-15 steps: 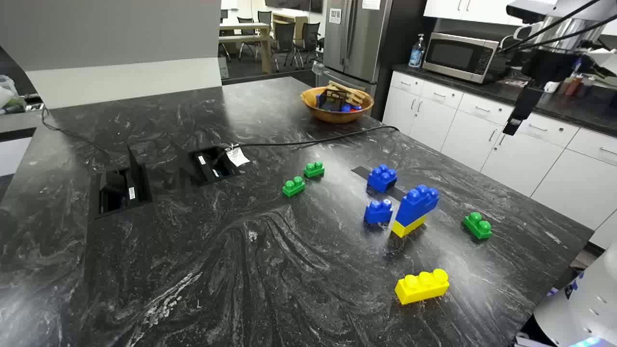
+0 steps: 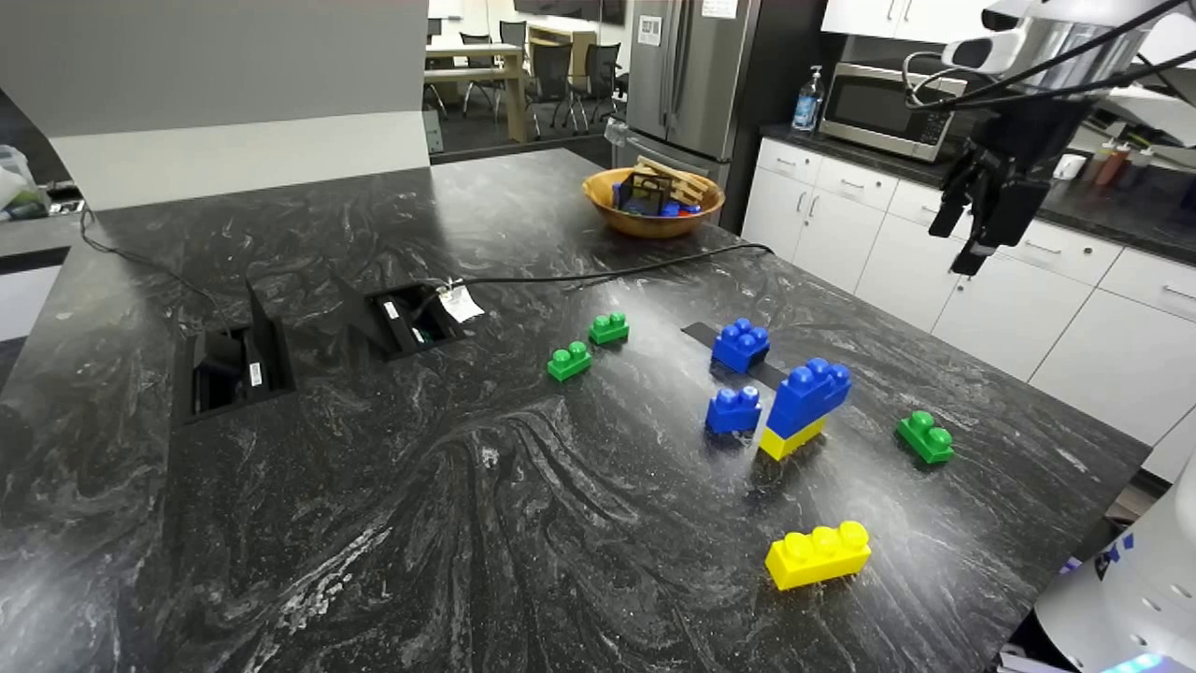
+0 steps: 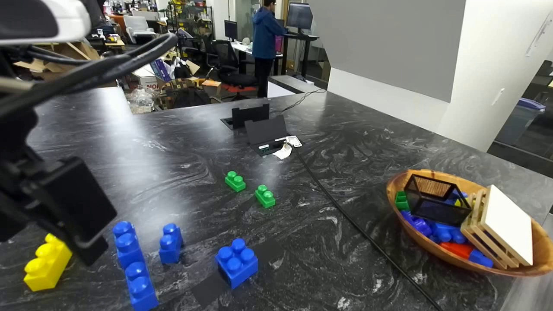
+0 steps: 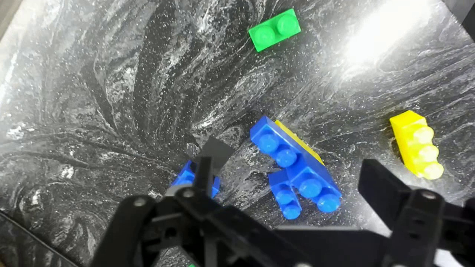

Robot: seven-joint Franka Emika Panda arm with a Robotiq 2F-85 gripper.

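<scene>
High above the table, my gripper stands open with nothing between its fingers. Far below that gap, in the wrist view, is a stack: a long blue piece (image 2: 813, 393) on a yellow brick (image 2: 791, 438). Close beside it is a small two-stud blue brick (image 2: 733, 410). A wider blue brick (image 2: 740, 346) sits apart; my left finger (image 4: 205, 175) partly hides it in the wrist view. A separate yellow brick (image 2: 819, 555) lies towards the front, and a green brick (image 4: 275, 29) lies alone on the stack's other side.
Two small green bricks (image 3: 235, 181) (image 3: 265, 196) lie farther across the table. A wooden bowl (image 2: 656, 226) of assorted things stands near the far edge. One black cable (image 3: 352, 220) crosses the tabletop from the open sockets (image 2: 409, 318). The table's near left is clear.
My gripper has turned and shifted left in exterior view 1, so that both fingers show there. The bricks have stayed where they were.
</scene>
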